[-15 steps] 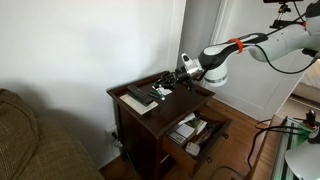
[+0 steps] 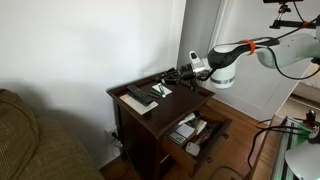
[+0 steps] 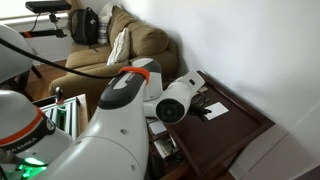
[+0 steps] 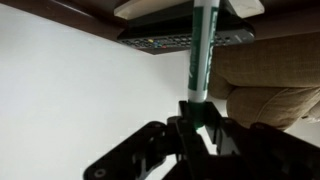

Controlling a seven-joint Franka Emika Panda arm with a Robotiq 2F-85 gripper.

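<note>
In the wrist view, a white and green marker [image 4: 203, 52] stands out from between the fingers of my gripper, which is shut on it. From the first exterior view, my gripper [image 2: 167, 76] is over the back of the dark dresser top [image 2: 176, 107], near a white sheet [image 2: 160, 90]. The marker is too small to make out there. In the second exterior view, the arm hides part of the dresser, and the white sheet [image 3: 212, 113] shows beside the dark gripper fingers.
A black remote [image 4: 180, 40] and a pale block-like object [image 2: 134, 103] lie at the dresser's left end. Below, an open drawer [image 2: 205, 146] holds several items. A brown couch [image 2: 38, 140] stands to the left, and a wall rises behind the dresser.
My gripper has shifted slightly to the right and up over the dresser, showing more of the white sheet. The drawer and the things on the dresser's left end look unchanged.
</note>
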